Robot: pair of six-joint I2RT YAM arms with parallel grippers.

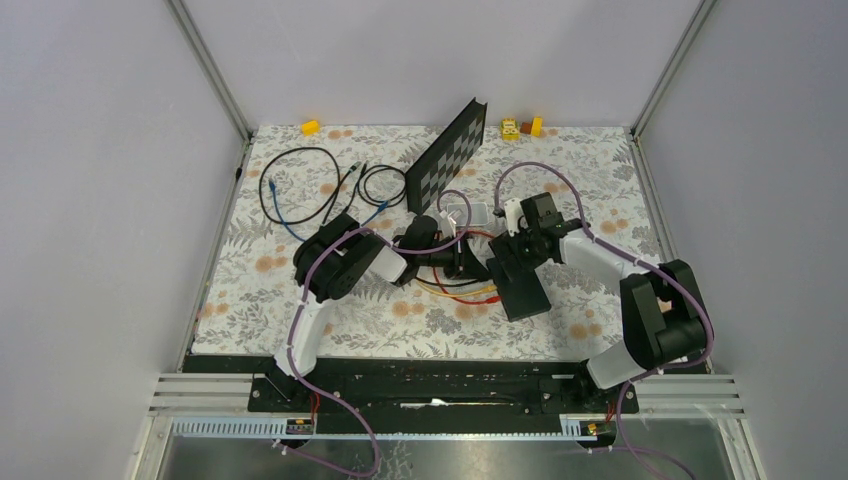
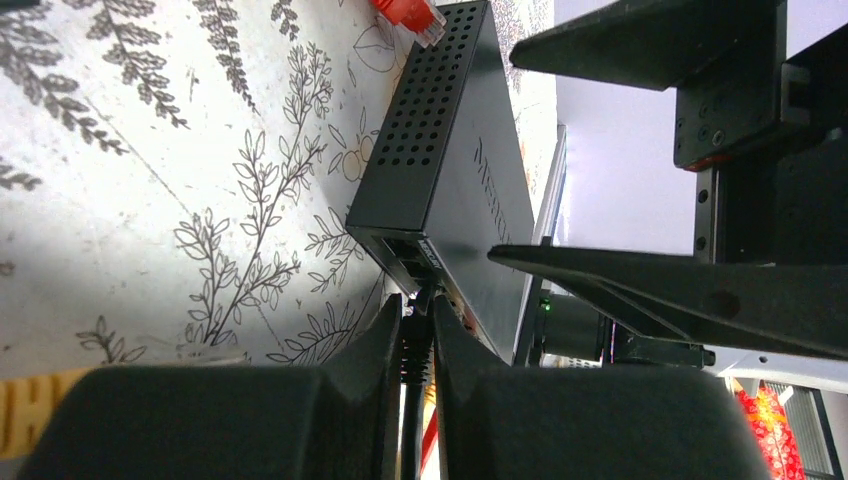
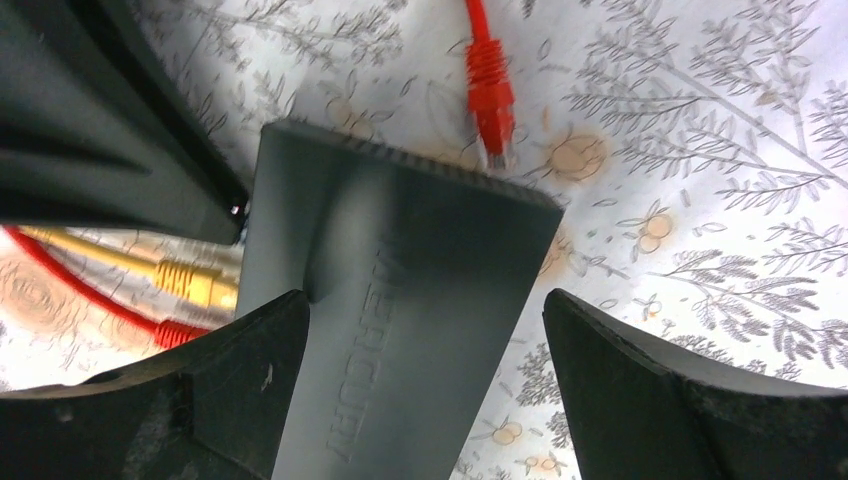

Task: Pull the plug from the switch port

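The black switch lies on the floral surface; in the right wrist view its top (image 3: 390, 300) shows the MERCURY lettering. My left gripper is shut on a black cable plug at the port end of the switch; whether the plug sits fully in the port is unclear. My right gripper is open above the switch, with its fingers apart and the switch visible between them.
Red cable plug (image 3: 490, 110) and yellow plug (image 3: 200, 285) lie beside the switch. A checkered board (image 1: 447, 155) stands behind; coiled cables (image 1: 300, 185) lie at the back left, yellow blocks (image 1: 510, 130) at the back.
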